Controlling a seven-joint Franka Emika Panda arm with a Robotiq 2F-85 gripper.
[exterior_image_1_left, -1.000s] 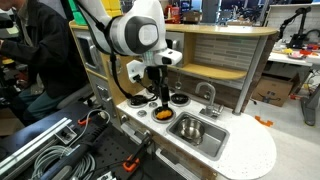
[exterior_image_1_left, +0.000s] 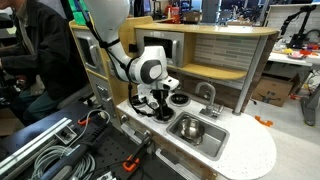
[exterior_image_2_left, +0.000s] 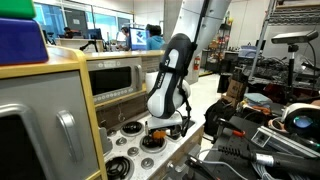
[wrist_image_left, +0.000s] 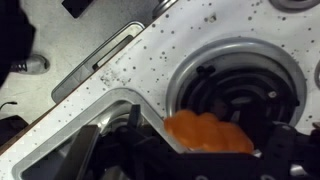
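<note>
An orange object (wrist_image_left: 208, 132) lies at the near side of a black coil burner (wrist_image_left: 240, 85) in the wrist view, its outline blurred. My gripper is low over it, open, with dark fingers standing on either side. Whether they touch it I cannot tell. From exterior view 2, the orange piece (exterior_image_2_left: 154, 122) shows at the burner, close beside the gripper (exterior_image_2_left: 170, 128). In exterior view 1 the gripper (exterior_image_1_left: 160, 108) and arm cover most of that burner, so the orange piece is largely hidden.
A sink (exterior_image_1_left: 212, 146) holding a metal pot (exterior_image_1_left: 192, 130) lies to the right in exterior view 1, with a faucet (exterior_image_1_left: 208, 95) behind it. Shelving (exterior_image_1_left: 215, 70) rises at the back. White counter (exterior_image_1_left: 248, 148) is free at the far right.
Over the last second the arm has come down toward the burner, and the gripper now covers the orange object that showed openly before in exterior view 1.
</note>
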